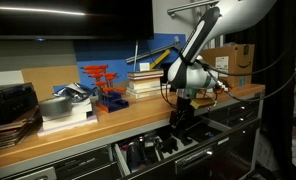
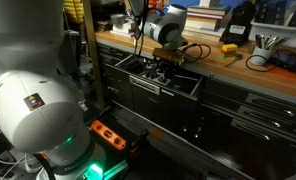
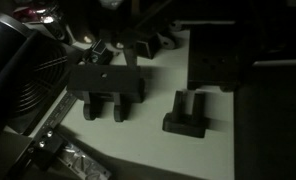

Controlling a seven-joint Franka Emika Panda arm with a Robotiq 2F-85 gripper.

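Observation:
My gripper (image 1: 178,123) points down into the open drawer (image 2: 195,88) beneath the wooden counter. Its fingers stand open, though they are dark and hard to make out in exterior view 1. In the wrist view, a black two-pronged part (image 3: 106,82) lies left of centre on the pale drawer floor (image 3: 153,135). Right of it is a smaller black part (image 3: 185,118) with upright prongs. A dark round ribbed thing (image 3: 40,85) fills the left side. Nothing shows held.
Along the drawer, several dark tools (image 1: 138,152) lie in a row. On the counter (image 1: 53,145) are stacked books (image 1: 143,82), a blue bin with red pieces (image 1: 110,100), a roll of silver tape and a cardboard box (image 1: 231,62). A tool cup (image 2: 261,55) stands farther along.

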